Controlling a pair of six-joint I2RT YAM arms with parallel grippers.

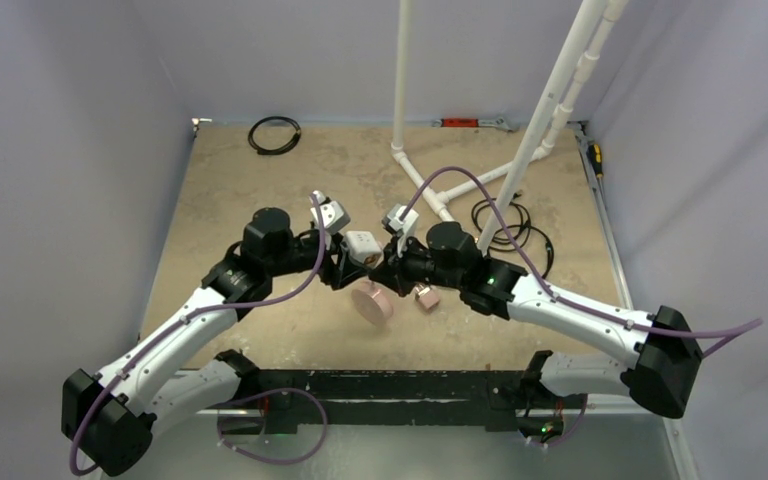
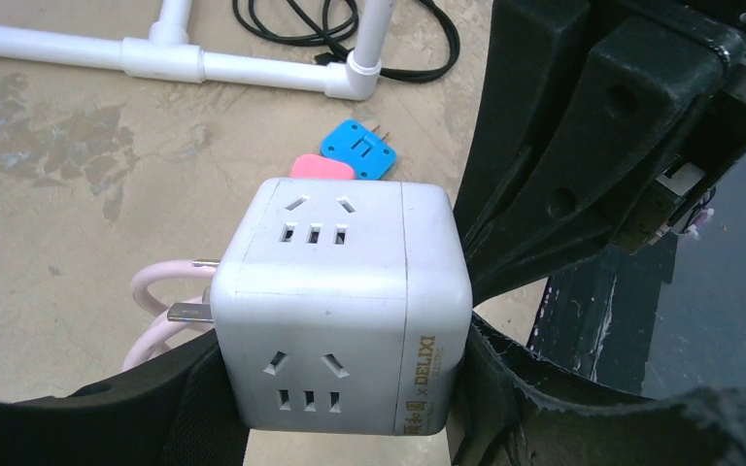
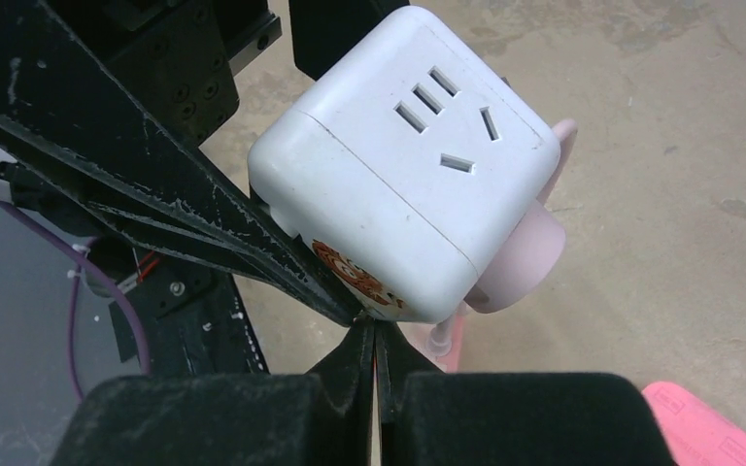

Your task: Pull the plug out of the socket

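Observation:
A white cube socket (image 2: 340, 252) is held between the fingers of my left gripper (image 1: 357, 262), off the table. The round pink plug (image 3: 520, 260) stays against one face of the socket in the right wrist view, with pink cord near it. My right gripper is shut, its fingertips pressed together with nothing between them. Its tips are at the socket's lower corner, left of the plug and outside it. In the left wrist view the plug body is hidden behind the socket; two metal prongs (image 2: 192, 313) and a pink cord loop (image 2: 151, 291) show at its left.
On the table, a blue plug (image 2: 357, 149) and a pink plug (image 2: 322, 167) lie beyond the socket. A pink round base (image 1: 372, 303) and a small pink adapter (image 1: 427, 297) are below the grippers. White pipes (image 1: 423, 185) stand behind; table at left is clear.

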